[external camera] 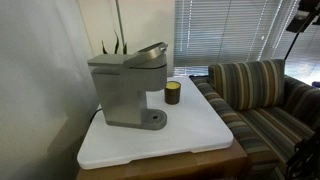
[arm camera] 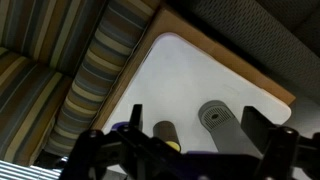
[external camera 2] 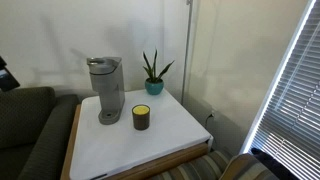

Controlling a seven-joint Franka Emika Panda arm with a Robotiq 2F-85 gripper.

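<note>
A grey pod coffee maker (external camera: 125,92) stands on a white-topped table (external camera: 195,128), its top lever looking slightly raised. Close beside it is a dark mug (external camera: 172,92) whose inside shows yellow; exterior view 2 has the same mug (external camera 2: 141,119) in front and to the right of the machine (external camera 2: 109,92). Seen from above in the wrist view, my gripper is open and holds nothing. The mug (arm camera: 166,131) and the machine's round drip tray (arm camera: 211,113) appear below and between the spread fingers, apart from them.
Striped couches (external camera: 245,90) border the table's side. A potted plant (external camera 2: 153,76) sits at the table's back, near the wall. Window blinds (external camera: 225,35) hang behind. The table's front area is bare.
</note>
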